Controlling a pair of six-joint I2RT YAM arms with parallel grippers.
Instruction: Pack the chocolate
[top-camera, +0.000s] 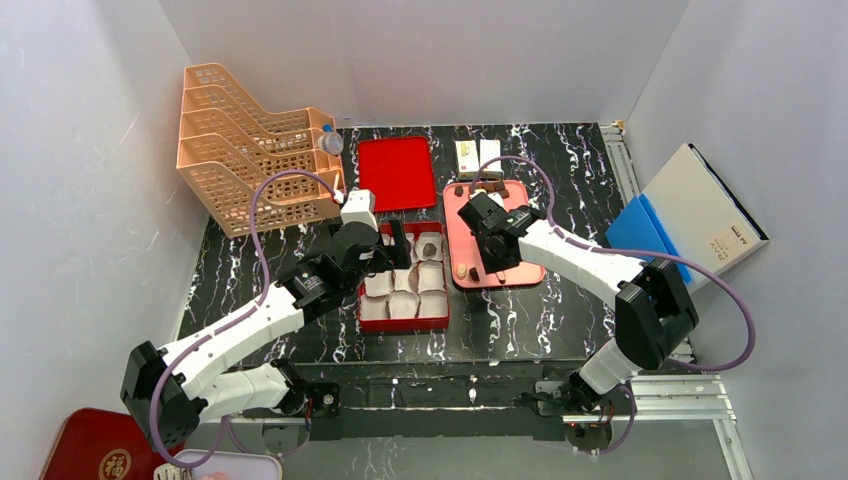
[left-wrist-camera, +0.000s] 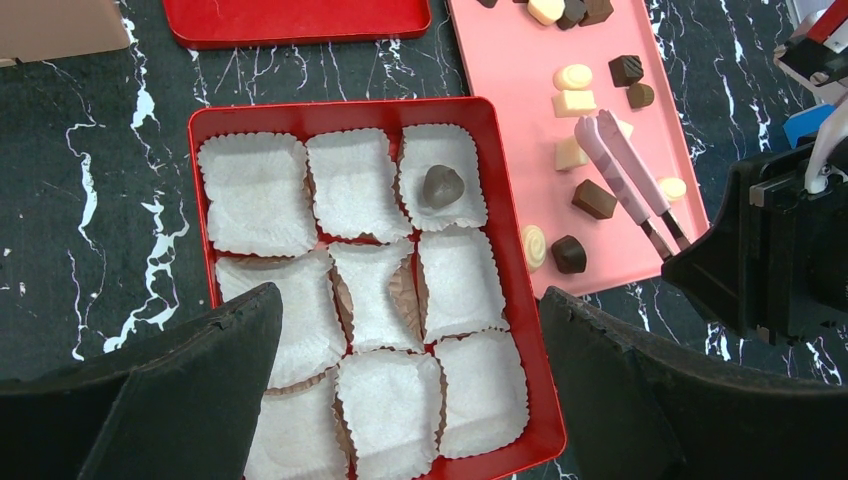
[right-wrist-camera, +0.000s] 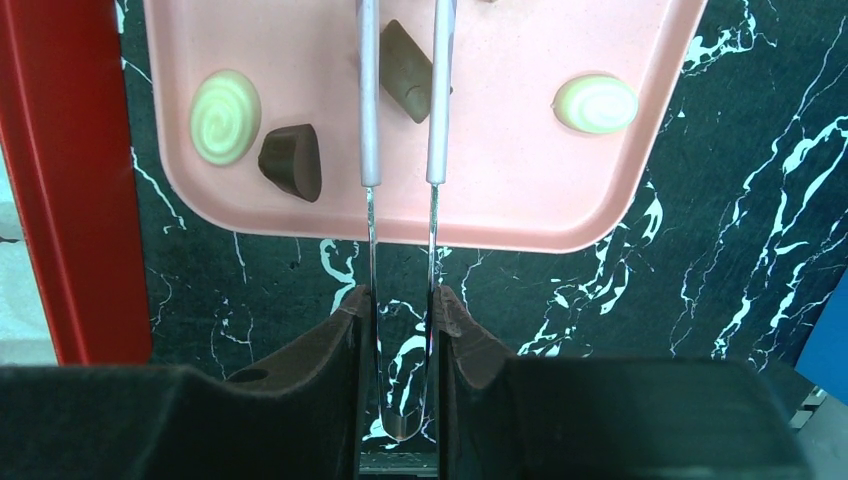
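Note:
A red box (left-wrist-camera: 202, 180) holds paper cups, with one dark chocolate (left-wrist-camera: 442, 186) in the top right cup. My left gripper is open above the box. Assorted chocolates lie on the pink tray (left-wrist-camera: 500, 70). My right gripper holds metal tongs with pale tips over the tray; a dark brown chocolate (right-wrist-camera: 400, 65) lies between or beneath the tips, and I cannot tell if they touch it. A dark conical chocolate (right-wrist-camera: 290, 160) and pale oval chocolates (right-wrist-camera: 225, 115) lie nearby.
A red lid (top-camera: 395, 172) lies behind the box, with small boxes (top-camera: 467, 158) at the back. An orange rack (top-camera: 230, 150) stands at the back left, a blue folder (top-camera: 640, 230) at the right. Bare counter lies in front.

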